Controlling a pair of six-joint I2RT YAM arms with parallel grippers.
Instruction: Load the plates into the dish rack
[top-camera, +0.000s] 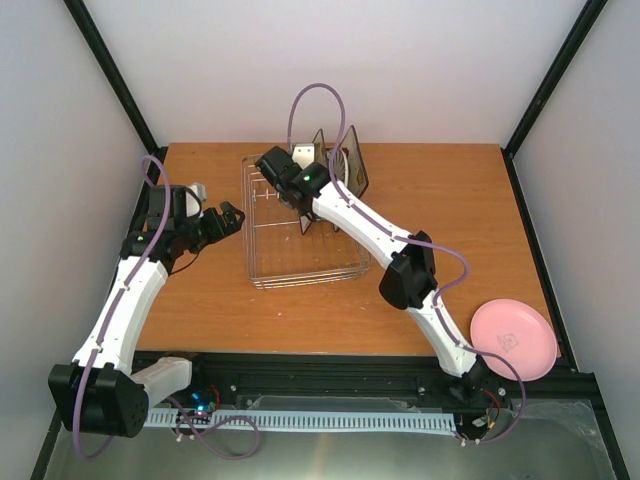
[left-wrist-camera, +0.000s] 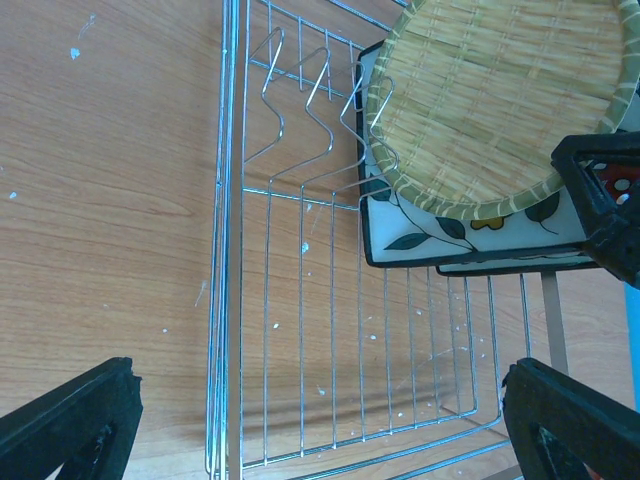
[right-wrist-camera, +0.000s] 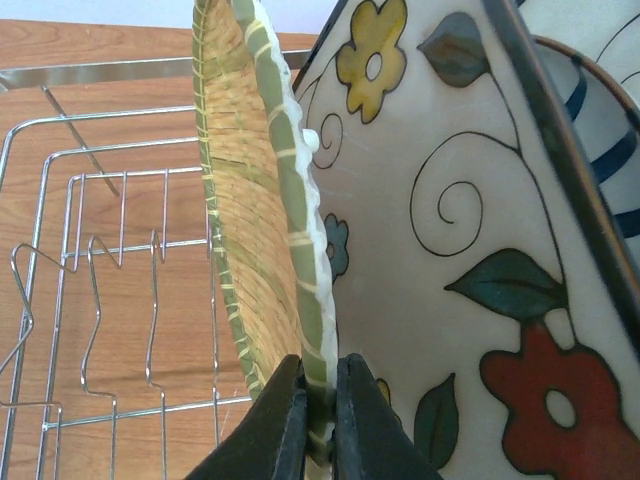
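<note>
The dish rack (top-camera: 260, 270) holds upright floral plates (right-wrist-camera: 470, 250) on its right part. My right gripper is shut on the rim of a woven bamboo plate, standing upright beside the floral plate; in the left wrist view this plate (left-wrist-camera: 500, 90) shows its woven face. My left gripper hangs open at the rack's left side with nothing between its fingers. A pink plate (top-camera: 513, 338) lies at the table's front right corner.
The rack's left slots and wire prongs (left-wrist-camera: 325, 140) are empty. Bare wooden table (top-camera: 450, 200) surrounds the rack, clear at the right and front. Walls and dark frame bars bound the table.
</note>
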